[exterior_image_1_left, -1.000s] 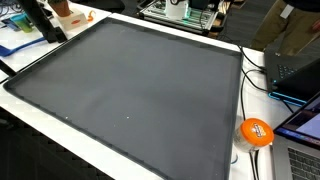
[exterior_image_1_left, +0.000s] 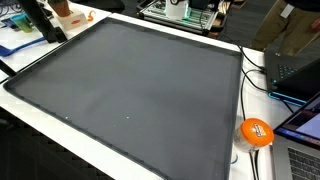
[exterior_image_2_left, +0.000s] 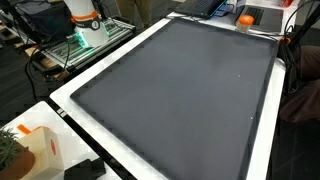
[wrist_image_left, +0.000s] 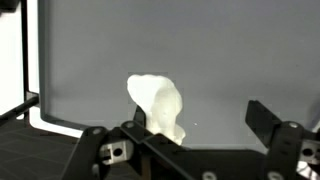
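Observation:
In the wrist view my gripper is open, its two dark fingers wide apart. A small white, crumpled-looking piece (wrist_image_left: 157, 98) appears right at the left finger and overlaps it. Whether it clings to that finger or lies beyond it, I cannot tell; neither exterior view shows such a piece on the board. Below the fingers spreads the dark grey board (exterior_image_1_left: 140, 85), flat and bare in both exterior views. The gripper itself shows in neither exterior view; only the white arm base (exterior_image_2_left: 85, 25) is visible there.
An orange-lidded container (exterior_image_1_left: 254, 133) stands on the white table beside the board, near a laptop (exterior_image_1_left: 297, 158) and loose black cables. Small items, including a terracotta-coloured pot (exterior_image_1_left: 60, 7), crowd the opposite end. The board's whole surface is free.

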